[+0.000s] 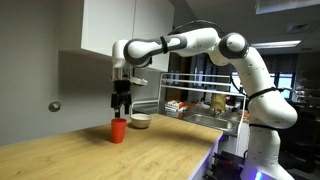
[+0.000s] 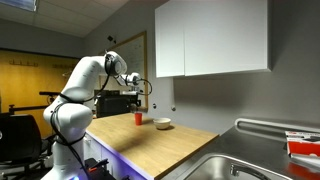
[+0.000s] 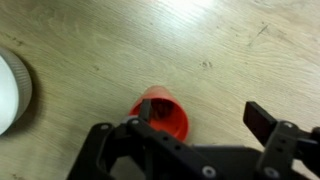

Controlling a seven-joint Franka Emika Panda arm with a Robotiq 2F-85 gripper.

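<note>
A red cup stands upright on the wooden table, and my gripper is just above it, pointing down. In the wrist view the same cup shows between my open fingers, nearer the left one, which overlaps its rim; something dark inside it is too hidden to name. The right finger stands well clear of the cup. Nothing is held. Behind the cup sits a white bowl, also visible at the left edge of the wrist view.
Bare table lies to the left and in front of the cup. A sink and a wire rack are farther right. White cabinets hang overhead.
</note>
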